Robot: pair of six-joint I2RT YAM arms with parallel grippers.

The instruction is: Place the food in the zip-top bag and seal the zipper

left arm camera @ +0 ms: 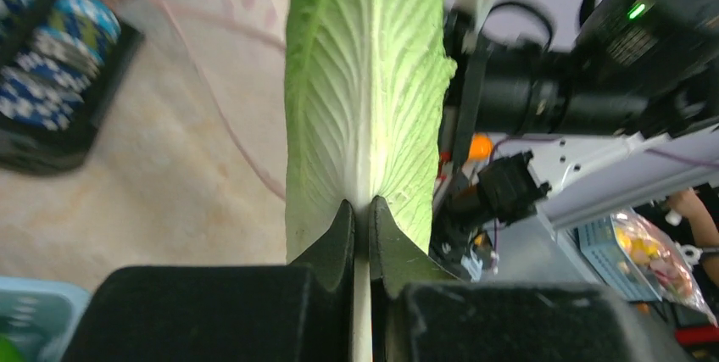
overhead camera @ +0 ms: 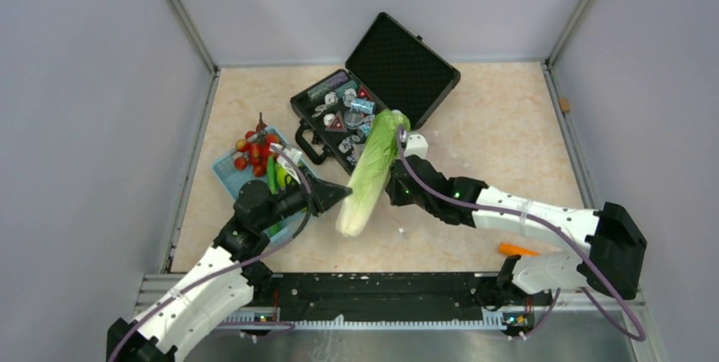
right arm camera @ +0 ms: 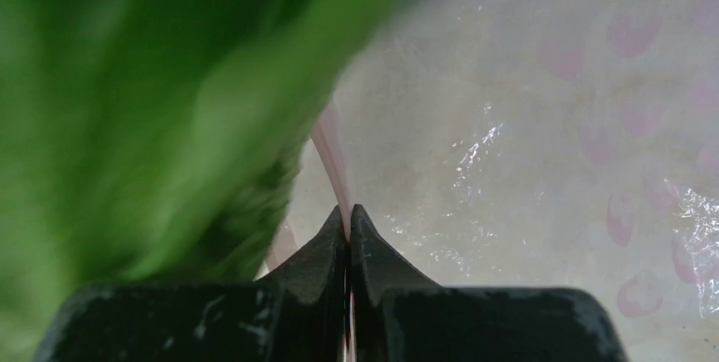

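A long napa cabbage (overhead camera: 373, 167) hangs over the middle of the table, its white base toward the front. My left gripper (overhead camera: 348, 191) is shut on it; in the left wrist view the fingertips pinch the pale stalk of the cabbage (left arm camera: 366, 82). In the right wrist view, the clear bag (right arm camera: 509, 150) with pink spots spreads out, and my right gripper is shut on its thin pinkish edge. Blurred green leaves fill the left of that view, close to the bag's edge. From above, the cabbage hides much of the bag, and whether any leaf is inside cannot be told.
A blue basket (overhead camera: 227, 177) with tomatoes (overhead camera: 254, 152) and green vegetables stands at the left, partly under my left arm. Behind the cabbage lies an open black case (overhead camera: 407, 69) holding small items. An orange object (overhead camera: 517, 249) lies front right. The table's right side is crossed by my right arm.
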